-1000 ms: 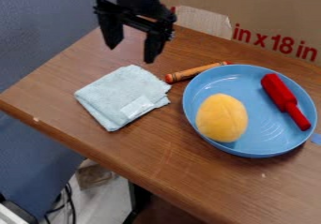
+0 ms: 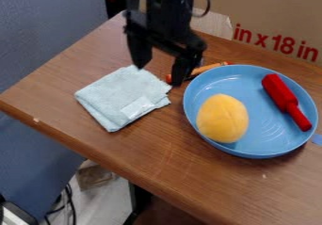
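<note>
My black gripper (image 2: pixel 158 65) hangs over the wooden table at the upper middle, its two fingers spread apart and open, the right one over an orange stick (image 2: pixel 205 70) that it partly hides. Nothing shows between the fingers. A folded pale blue cloth (image 2: pixel 120 101) lies just below and left of the gripper. To the right, a blue plate (image 2: pixel 251 142) holds a yellow rounded object (image 2: pixel 221 118) and a red object (image 2: pixel 285 99) with a handle.
The wooden table (image 2: pixel 189 177) has bare room at the front and at the upper left. A cardboard panel (image 2: pixel 280 17) with red lettering stands at the back. The table's left edge drops to a blue-grey surface (image 2: pixel 38 69), with cables below.
Since a second ago my gripper has come down in view toward the orange stick and the cloth, and moved slightly right. The objects on the table have not visibly moved.
</note>
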